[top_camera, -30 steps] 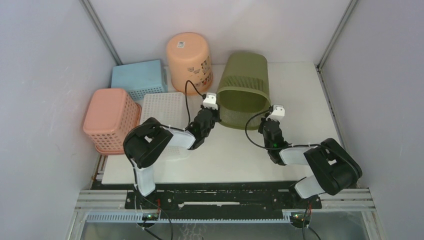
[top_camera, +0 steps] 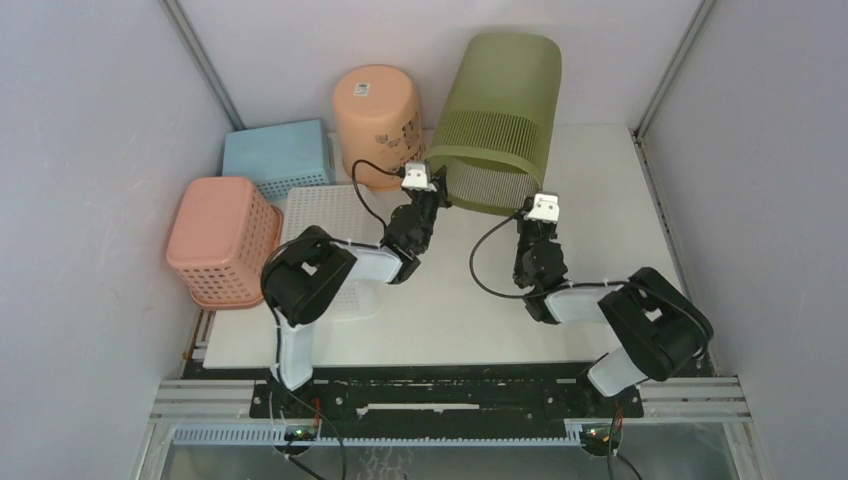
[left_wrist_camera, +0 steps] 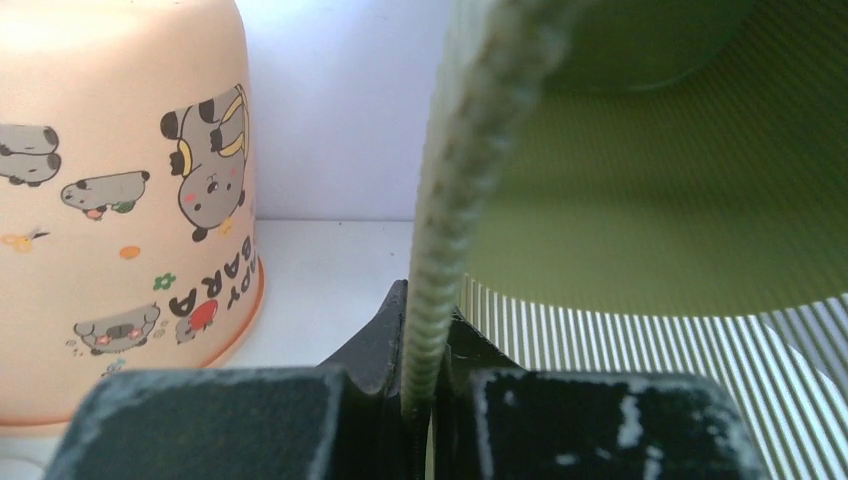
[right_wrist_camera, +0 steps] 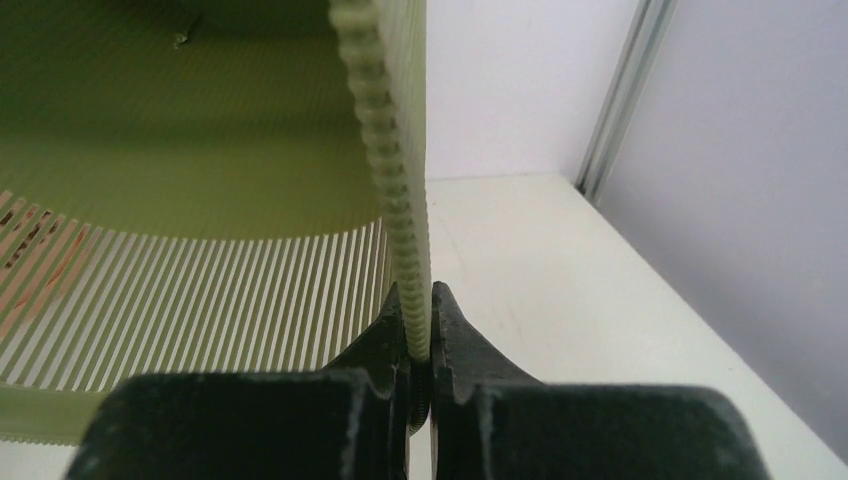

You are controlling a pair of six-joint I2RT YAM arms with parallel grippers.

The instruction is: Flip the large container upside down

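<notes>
The large olive-green container (top_camera: pixel 510 85) is tilted at the back of the table, its open mouth facing toward the arms and its closed end leaning up before the back wall. My left gripper (top_camera: pixel 441 190) is shut on the left side of its rim; in the left wrist view the green edge (left_wrist_camera: pixel 440 250) runs down between the fingers. On the right side of the rim my right gripper (top_camera: pixel 535 203) is likewise shut, and the wall (right_wrist_camera: pixel 405 210) passes between its fingers in the right wrist view. Nothing shows inside the container, though its far interior is dark.
An upturned orange bin (top_camera: pixel 375 110) stands close to the container's left. Further left are a blue basket (top_camera: pixel 275 150), a pink basket (top_camera: pixel 215 235) and a white slatted tray (top_camera: pixel 310 208). Bare table (top_camera: pixel 610 220) lies to the right.
The container has moved up and back, its closed end rising against the wall and its mouth turning more downward. Both grippers have moved toward the back with the rim still held.
</notes>
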